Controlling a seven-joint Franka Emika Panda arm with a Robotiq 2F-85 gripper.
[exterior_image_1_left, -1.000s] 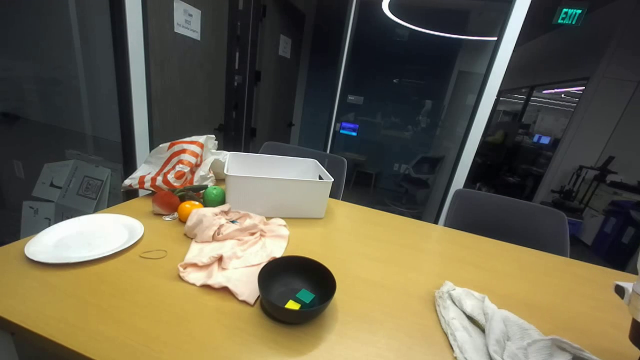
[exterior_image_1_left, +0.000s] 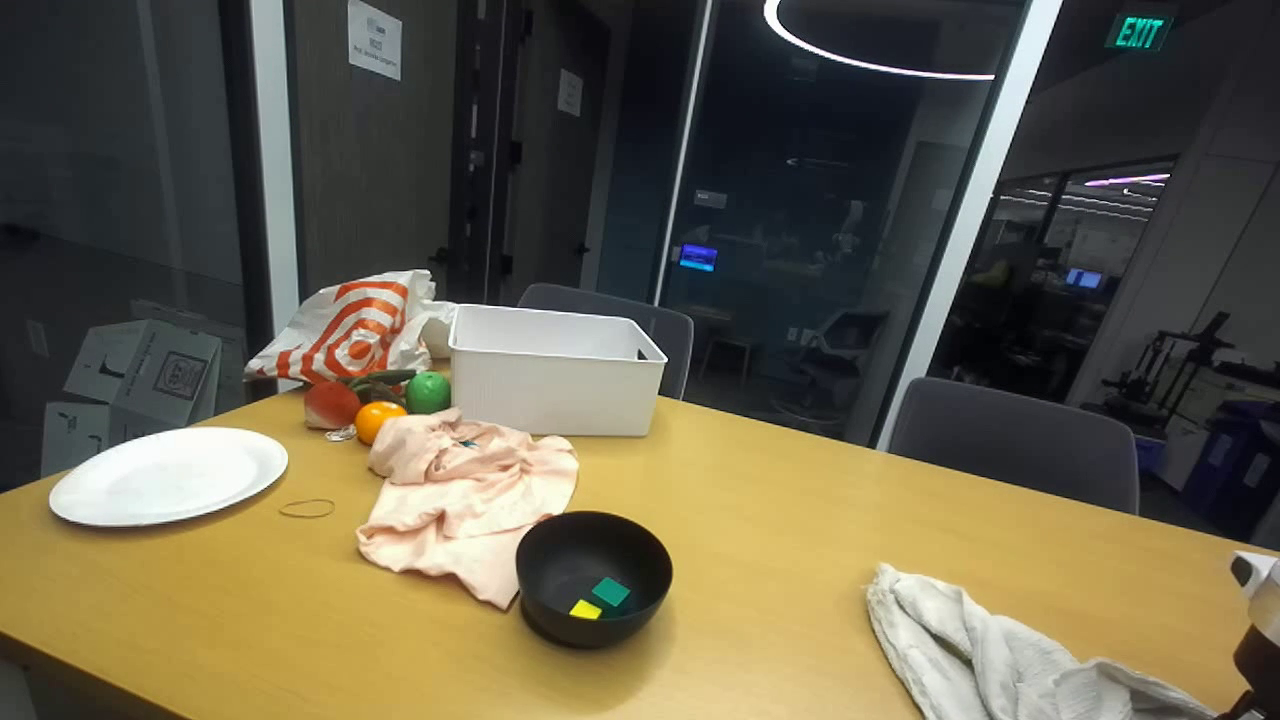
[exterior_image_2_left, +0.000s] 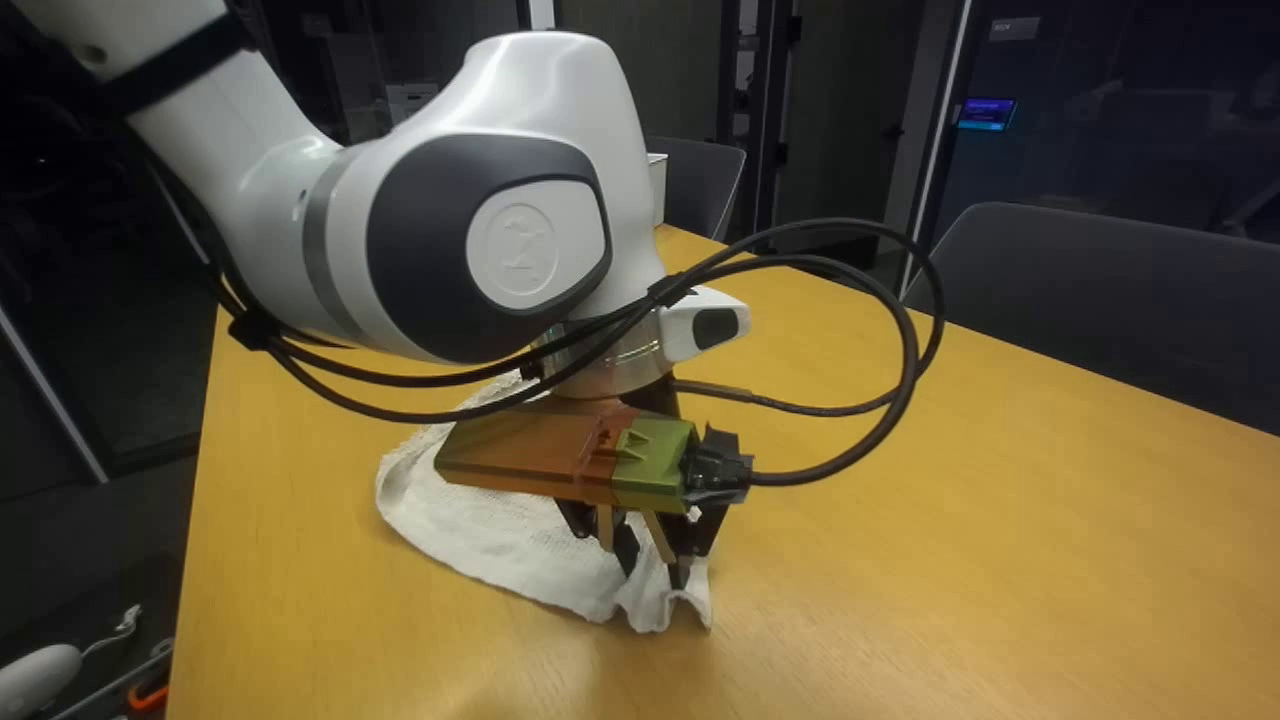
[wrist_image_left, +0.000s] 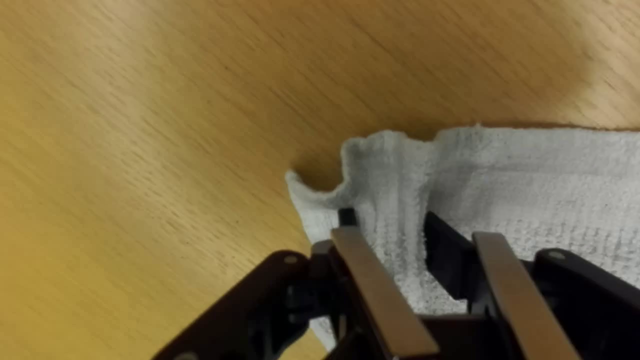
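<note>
A crumpled white cloth (exterior_image_2_left: 528, 546) lies on the table beneath my arm; its far end, also a white cloth (exterior_image_1_left: 984, 648), shows at the lower right of exterior view 1. My gripper (exterior_image_2_left: 654, 574) points down at one corner of it. From the wrist, the gripper is partly open, its dark fingertips (wrist_image_left: 445, 252) apart. A raised fold of the white cloth (wrist_image_left: 399, 186) runs between them, and the cloth's edge is wavy there. Whether both fingers press on the fold cannot be made out.
A black bowl (exterior_image_1_left: 594, 552) with a green and a yellow piece inside stands mid-table, beside a pink cloth (exterior_image_1_left: 468, 492). Farther back are a white bin (exterior_image_1_left: 558, 372), produce, a bag (exterior_image_1_left: 354, 330) and a white plate (exterior_image_1_left: 168, 476). Bare table surrounds the cloth's corner.
In exterior view 1, the visible part of my arm has shifted slightly left, with a dark part now showing lower down. The white cloth has shifted a little left; the other objects have stayed put.
</note>
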